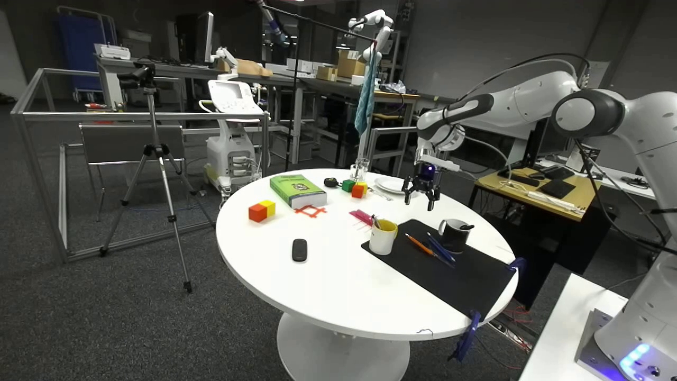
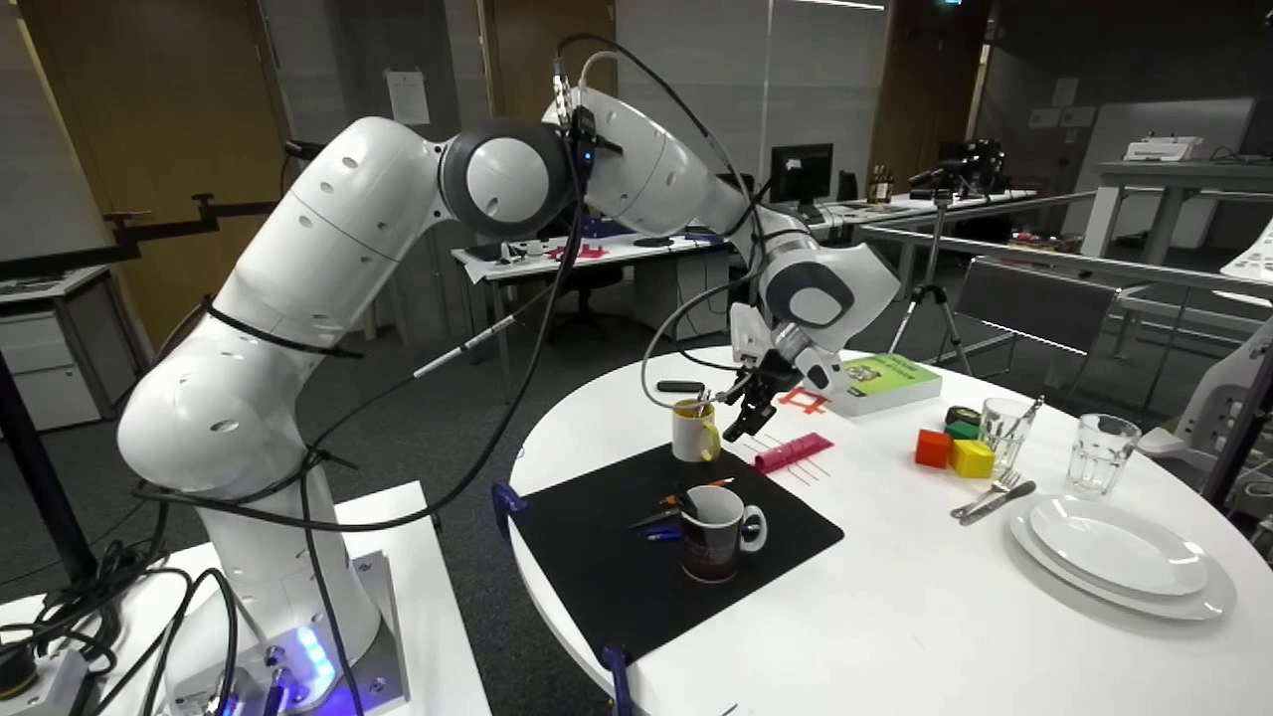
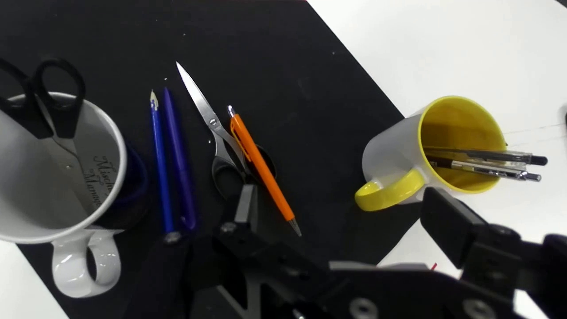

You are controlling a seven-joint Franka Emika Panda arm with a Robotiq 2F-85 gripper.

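Observation:
My gripper [image 1: 420,200] hangs above the round table, open and empty. In the wrist view its fingers stand wide apart, one finger [image 3: 245,204] near the scissors' handles, the other below the yellow-lined mug. That white mug [image 3: 390,146] with a yellow handle holds several pens. On the black mat [image 3: 313,95] lie a blue pencil [image 3: 161,159], a purple pen [image 3: 178,159], closed scissors [image 3: 204,109] and an orange pen [image 3: 260,162] across the scissors' handle. A dark mug [image 2: 711,543] with a white inside holds black-handled scissors [image 3: 66,114].
Two stacked plates [image 2: 1116,549], cutlery [image 2: 997,499], glasses [image 2: 1100,453], coloured blocks [image 2: 933,448] and a green book [image 1: 296,190] occupy the table's far side. Blue clamps [image 1: 468,336] grip the mat at the edge. The table's front left is mostly clear.

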